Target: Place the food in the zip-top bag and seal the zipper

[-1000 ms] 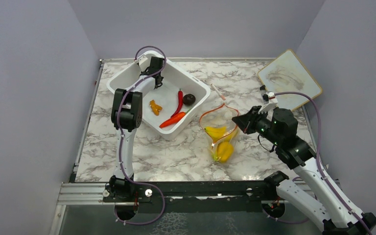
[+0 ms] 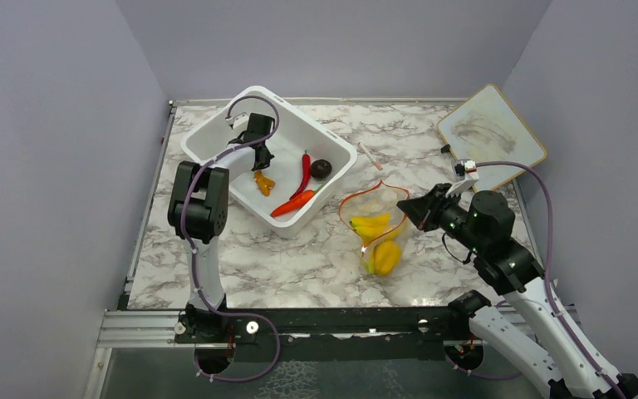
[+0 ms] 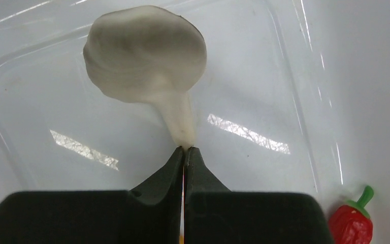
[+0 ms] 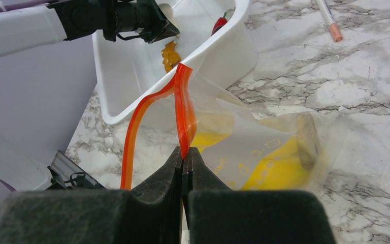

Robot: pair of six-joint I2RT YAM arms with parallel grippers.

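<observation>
A pale mushroom [image 3: 144, 56] is gripped by its stem end in my left gripper, which is shut on it above the floor of the white bin [image 2: 320, 129]. In the top view the left arm hides the mushroom. The clear zip top bag [image 4: 223, 109] has an orange zipper rim [image 4: 184, 104], and my right gripper is shut on that rim. Its mouth gapes, with yellow food [image 2: 386, 256] inside. Still in the bin are a golden-brown piece [image 2: 263, 183], a red chili [image 2: 305, 172], an orange-red pepper [image 2: 293, 204] and a dark round item [image 2: 321, 169].
A white marker-like stick [image 2: 370, 155] lies behind the bag on the marble table [image 2: 316, 274]. At the back right, a white board [image 2: 492, 125] leans by the wall. The bin's raised wall stands between the left gripper and the bag.
The left gripper has tightened on the stem and lifted the mushroom off the bin wall, moving toward the front of the bin. The right gripper and bag mouth have shifted slightly right.
</observation>
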